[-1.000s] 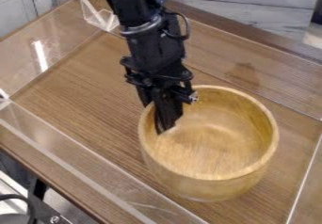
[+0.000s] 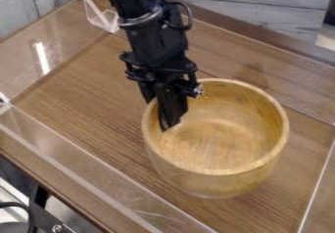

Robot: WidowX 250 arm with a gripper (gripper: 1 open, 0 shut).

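A large pale wooden bowl (image 2: 229, 149) is held just above the wooden table at the right of the camera view. My black gripper (image 2: 167, 115) reaches down from the top centre onto the bowl's left rim, shut with that rim between its fingers; the fingertips are partly hidden by the rim and the dark gripper body.
The wooden table (image 2: 72, 100) is clear to the left and behind the bowl. A marbled wall (image 2: 275, 12) runs along the back. Black cables lie at the lower-left corner.
The gripper and bowl have shifted very slightly over the last second, with the arm a little further left at the top; the hold on the rim looks the same.
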